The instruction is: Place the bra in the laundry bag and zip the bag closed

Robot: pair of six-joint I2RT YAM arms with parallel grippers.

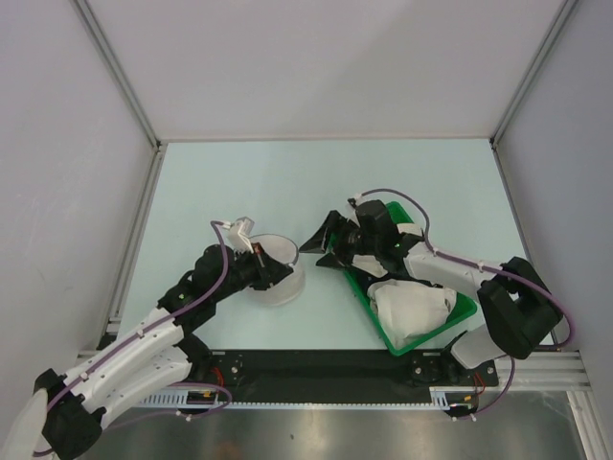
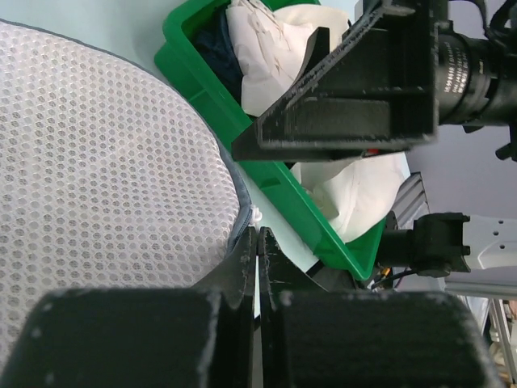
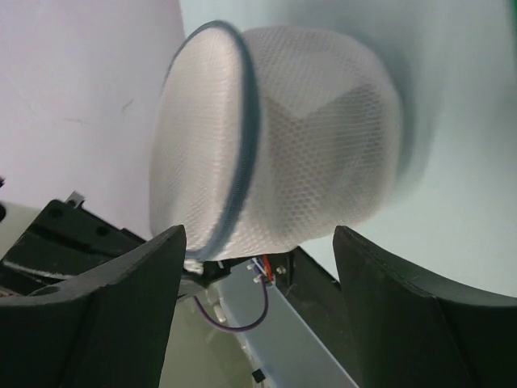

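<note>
The white mesh laundry bag with its grey zipper edge stands at the centre of the table. My left gripper is shut on the bag's rim at the zipper edge, seen close in the left wrist view. My right gripper stands open just right of the bag; in the right wrist view the bag shows beyond its fingertips, with nothing between them. I cannot make out the bra among the fabrics in the bin.
A green bin at the right holds white cloths and dark navy fabric, partly under my right arm. The table's back and left are clear. Walls bound the sides.
</note>
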